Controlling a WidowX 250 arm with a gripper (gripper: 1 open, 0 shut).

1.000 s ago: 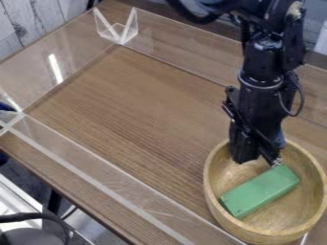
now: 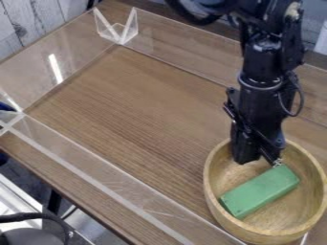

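Note:
The black robot gripper (image 2: 251, 144) reaches down from the top right into the back part of a round wooden bowl (image 2: 223, 216) at the lower right. A green rectangular block (image 2: 261, 191) lies flat in the bowl, below and in front of the fingertips. The gripper looks shut, and I see nothing held between its fingers, though the tips are dark and partly hard to make out.
The wooden tray floor (image 2: 128, 115) is clear across the left and middle, bordered by clear plastic walls. Black cables (image 2: 26, 218) lie outside the tray at the lower left.
The gripper has shifted very slightly; the bowl and green block look unchanged.

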